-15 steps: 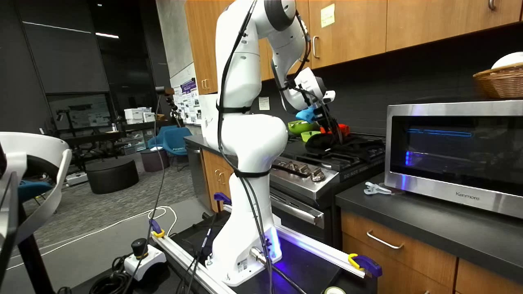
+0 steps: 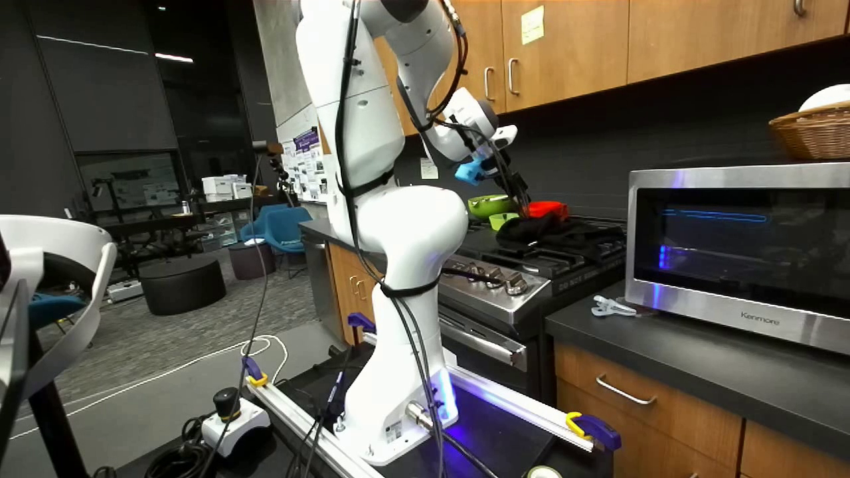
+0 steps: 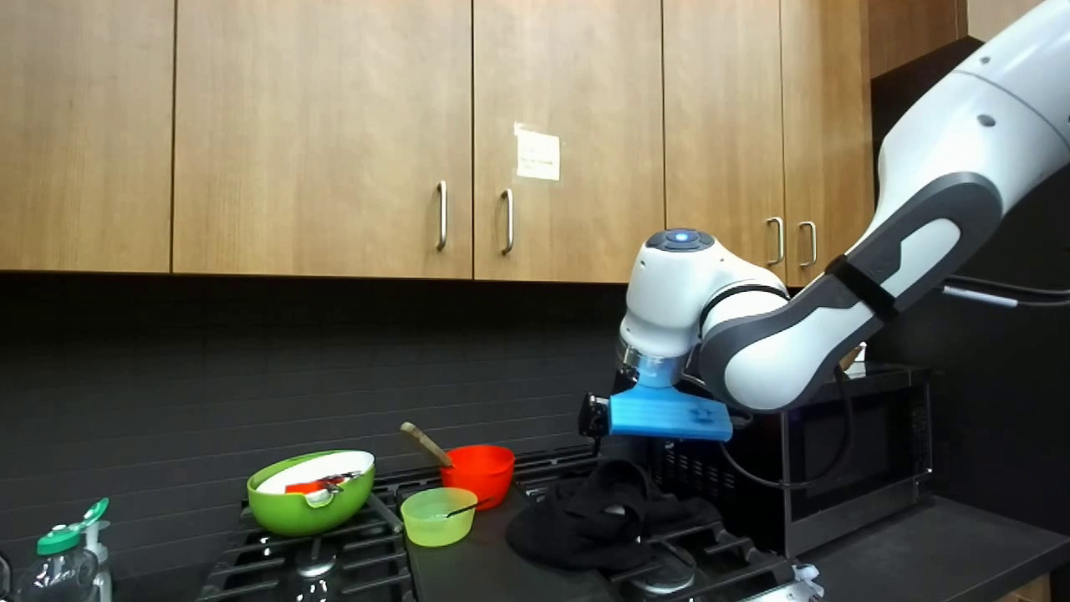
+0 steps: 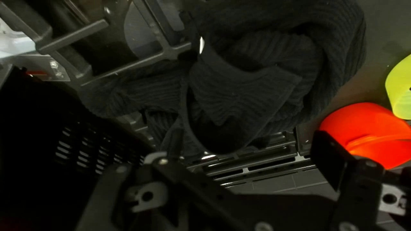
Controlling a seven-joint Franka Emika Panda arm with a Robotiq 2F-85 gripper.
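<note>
My gripper is open, its dark fingers [image 4: 330, 159] wide apart at the bottom of the wrist view. Nothing is held between them. Beyond them a crumpled black ribbed cloth [image 4: 246, 84] lies over the stove grate and the flat dark plate. In exterior view 2 the same cloth [image 3: 602, 517] sits below the blue-sleeved end of the arm, with a gap between. The fingertips are hidden there; only the gripper's dark side shows behind the blue part. From exterior view 1 the gripper [image 2: 519, 200] appears above the stove, near the bowls.
Left of the cloth stand a red bowl [image 3: 479, 473] with a wooden-handled utensil, a pale green bowl [image 3: 438, 517] and a larger green bowl [image 3: 301, 508] holding a white dish. The microwave [image 3: 858, 461] flanks the cloth on the right. Cabinets [image 3: 562, 80] hang overhead.
In exterior view 1 the arm has swung left and the gripper has risen slightly, moving left over the stove. The cloth and bowls look unmoved.
</note>
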